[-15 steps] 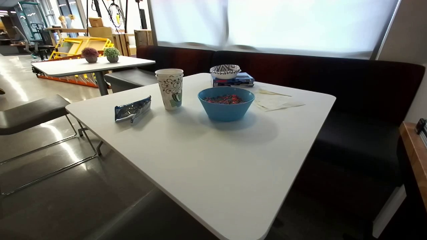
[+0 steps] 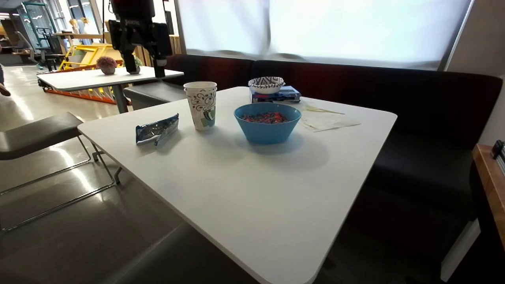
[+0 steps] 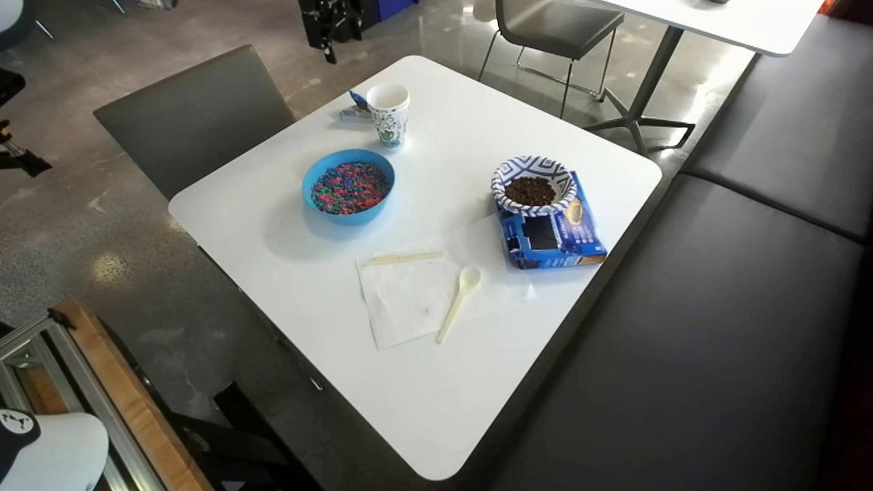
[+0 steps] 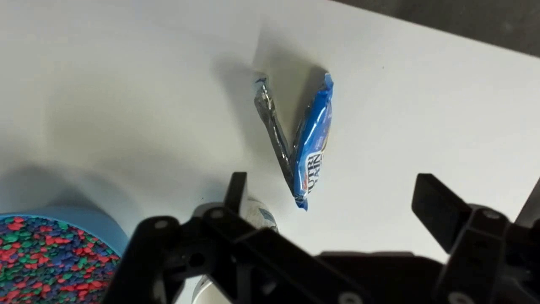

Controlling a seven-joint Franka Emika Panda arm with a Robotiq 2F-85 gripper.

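High above the table's left part in exterior view 1, my gripper (image 2: 144, 73) hangs open and empty. Its fingers (image 4: 438, 213) stand wide apart in the wrist view. A crumpled blue-and-silver bar wrapper (image 4: 314, 137), bent into a V, lies on the white table beyond the fingertips, touching neither. Beside it stands a patterned paper cup (image 2: 202, 108), apparently two nested; in the wrist view it is mostly behind my left finger. A blue bowl (image 2: 268, 131) holds many small red, green and blue pieces (image 3: 350, 188).
A patterned bowl (image 3: 530, 168) of brown bits rests on a blue box (image 3: 582, 217) near the bench side. A napkin (image 3: 401, 304) and a pale spoon (image 3: 455, 312) lie flat on the table. The table's (image 2: 265, 198) near part is bare in exterior view 1.
My gripper has come down into exterior view 1 from above the frame, over the table's left side. The wrapper, cup and bowls have stayed put.
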